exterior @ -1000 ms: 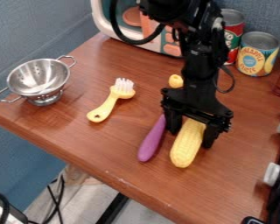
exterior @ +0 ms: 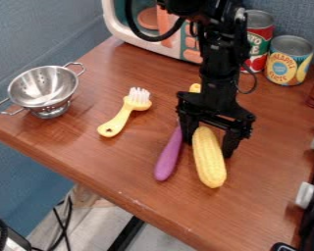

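Observation:
My black gripper [exterior: 215, 129] is low over the middle right of the wooden table, around the upper end of a yellow corn cob [exterior: 210, 168]. Whether its fingers grip the cob is hard to tell. A purple eggplant [exterior: 168, 157] lies just left of the cob, partly behind the gripper. A small yellow object [exterior: 195, 88] shows behind the arm, mostly hidden.
A yellow brush [exterior: 117, 122] and a steel colander [exterior: 44, 90] lie to the left. Cans [exterior: 289, 65] stand at the back right, a stove toy [exterior: 308, 196] at the right edge. The front-left tabletop is mostly clear.
My gripper has shifted slightly up in the view and a little left. The corn cob has turned beneath it, its near end swinging to the right.

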